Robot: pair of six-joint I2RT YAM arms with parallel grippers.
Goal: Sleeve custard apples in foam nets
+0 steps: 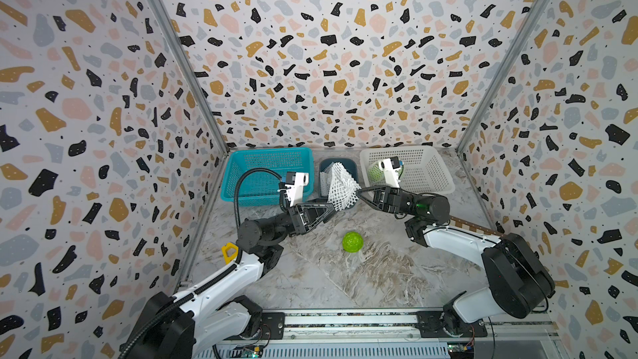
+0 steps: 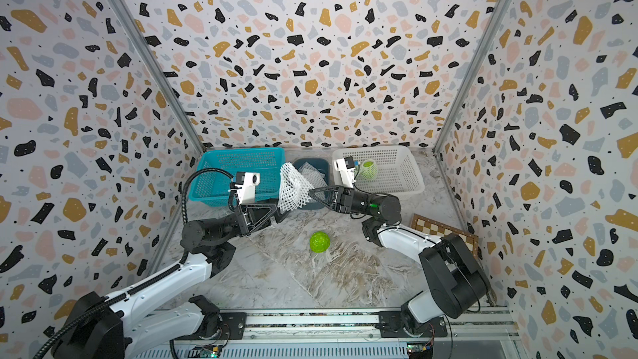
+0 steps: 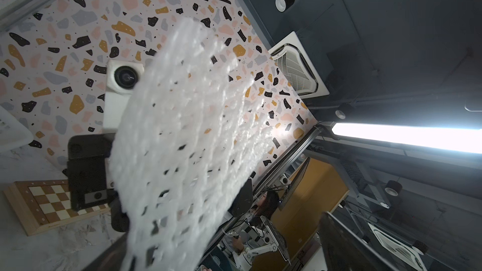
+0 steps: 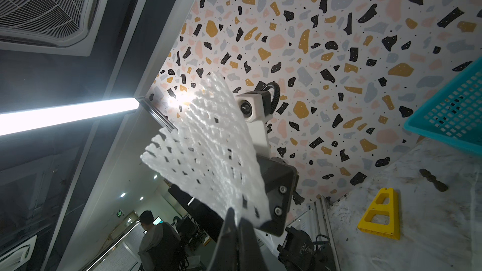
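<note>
A white foam net [image 1: 343, 184] hangs in the air between the two grippers over the middle of the table, filling much of both wrist views. My right gripper [image 1: 359, 192] is shut on the net. My left gripper [image 1: 330, 209] is at the net's left side, its fingers part open; whether they touch the net is unclear. Below lies a green custard apple [image 2: 319, 241] on the marble table.
A blue basket [image 1: 237, 173], a grey container [image 2: 312, 206] with more nets and a white basket [image 1: 432, 179] with green fruit stand at the back. A chessboard [image 2: 432, 222] lies at right, a yellow object [image 4: 391, 220] at left.
</note>
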